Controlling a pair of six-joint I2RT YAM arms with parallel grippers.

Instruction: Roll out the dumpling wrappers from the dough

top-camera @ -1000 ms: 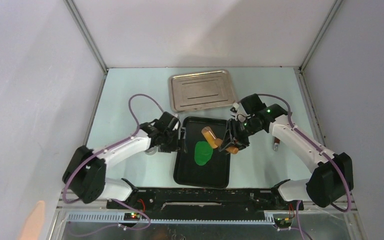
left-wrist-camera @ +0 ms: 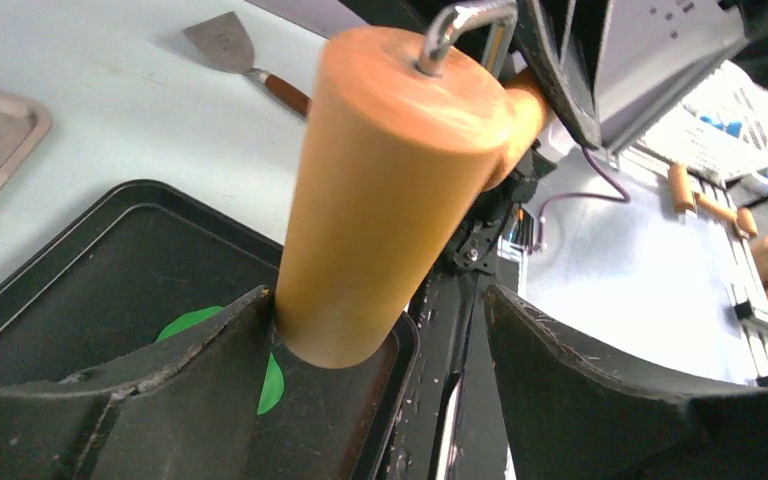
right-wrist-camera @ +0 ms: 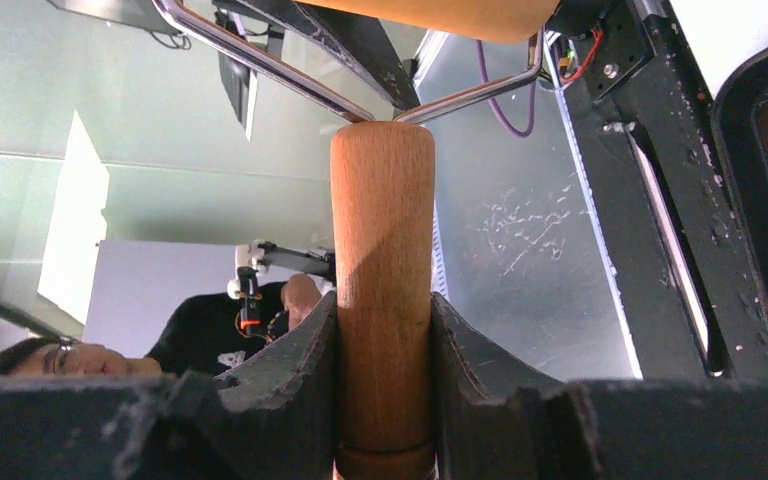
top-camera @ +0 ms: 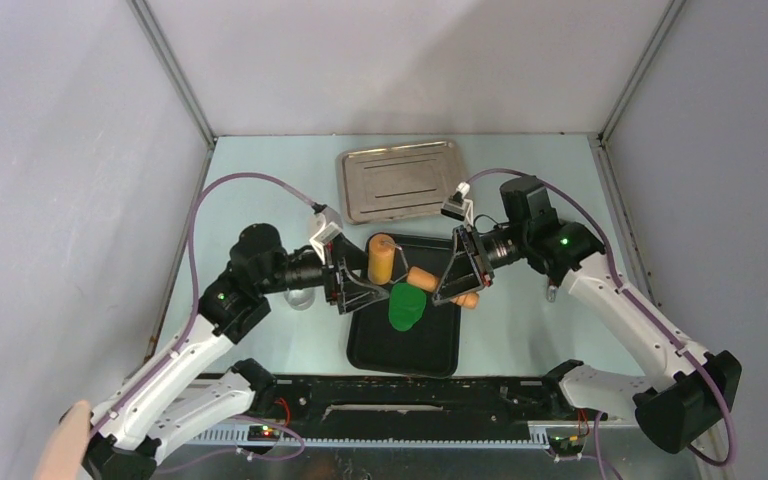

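My right gripper (top-camera: 460, 270) is shut on the wooden handle (right-wrist-camera: 382, 290) of a roller, held above the black tray (top-camera: 400, 345). The roller's orange cylinder (top-camera: 381, 262) stands nearly upright on its metal frame, reaching between the open fingers of my left gripper (top-camera: 358, 280); in the left wrist view the cylinder (left-wrist-camera: 380, 200) fills the space above those fingers, and whether they touch it is unclear. Flattened green dough (top-camera: 406, 308) lies in the tray, partly behind the cylinder in the left wrist view.
A steel tray (top-camera: 403, 175) lies at the back. A small metal bowl (top-camera: 300, 300) sits left of the black tray, partly under the left arm. A scraper (left-wrist-camera: 220, 40) lies on the table to the right of the tray.
The roller has risen and moved left, its cylinder turning more upright. My left gripper has moved towards it, and both arms' elbows have shifted in view as they extend.
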